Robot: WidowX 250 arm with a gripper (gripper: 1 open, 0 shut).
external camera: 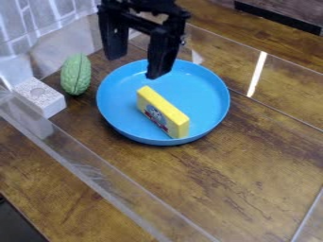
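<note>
My black gripper (138, 53) hangs over the back of a blue plate (206, 95), its two fingers spread wide apart with nothing seen between them. A yellow box (163, 112) with a printed side lies on the plate, in front of the gripper and apart from it. A green walnut-shaped object (76, 75) rests on the table left of the plate, beside the left finger.
A white block (40, 97) sits at the left by clear plastic panels (76, 161). A thin white strip (258, 74) is at the right of the plate. The wooden table (252, 180) is bare to the right and front.
</note>
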